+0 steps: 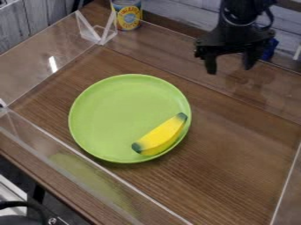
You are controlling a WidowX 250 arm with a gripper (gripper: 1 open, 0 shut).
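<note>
My black gripper (228, 60) hangs over the back right of the wooden table, open, its two fingers apart with nothing seen between them. Behind it, a blue object (269, 47) is partly hidden. A green plate (112, 110) lies at the left middle, holding a yellow banana (159, 136) on its lower right part.
A can (126, 12) with a blue and yellow label stands at the back left, beside a clear plastic bracket. Clear plastic edges border the table's left side. The table (223, 167) is bare at the right and front.
</note>
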